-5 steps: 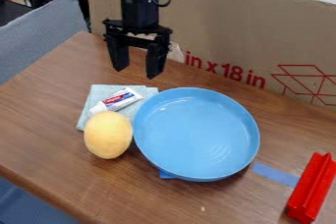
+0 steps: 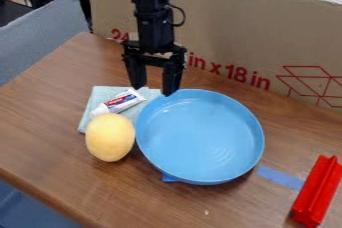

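Observation:
My black gripper [image 2: 154, 78] hangs open, fingers pointing down, just above the back of a folded light-blue cloth [image 2: 99, 100], with nothing visible between them. A toothpaste tube [image 2: 118, 102] lies on the cloth. A yellow, rounded object [image 2: 110, 138] sits in front of the tube at the cloth's front edge. To the right of these is a large blue plate [image 2: 199, 135].
A red object [image 2: 315, 190] lies at the right of the wooden table. A cardboard box wall [image 2: 254, 32] stands along the back. Blue tape [image 2: 278, 176] is on the table right of the plate. The table's left part is clear.
Over the last second my gripper has shifted right and come down lower toward the cloth and the back of the plate. The objects on the table have not moved.

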